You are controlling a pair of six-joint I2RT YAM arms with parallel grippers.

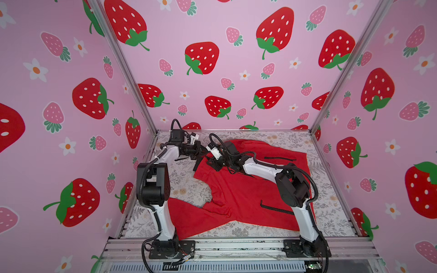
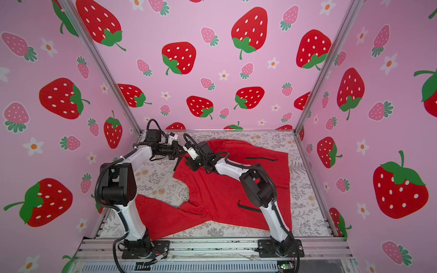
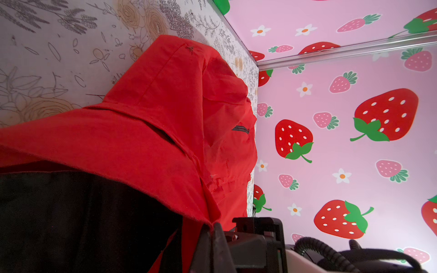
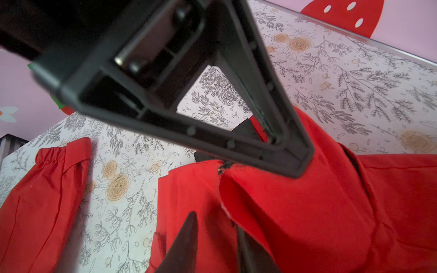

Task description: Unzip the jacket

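A red jacket lies spread over the table, its collar end at the left. In the left wrist view, my left gripper is shut on the tip of a red cloth edge, beside the black lining. The right wrist view has the left gripper's large black finger across the top, over the collar. Below it my right gripper stands part open, its fingers apart near the raised red edge; nothing is clearly between them. A small dark piece sits on that edge. I cannot make out the zipper pull.
One sleeve stretches toward the front left, with bare floral tabletop between it and the collar. Both grippers are very close together. Dark strips mark the jacket's body under the right arm.
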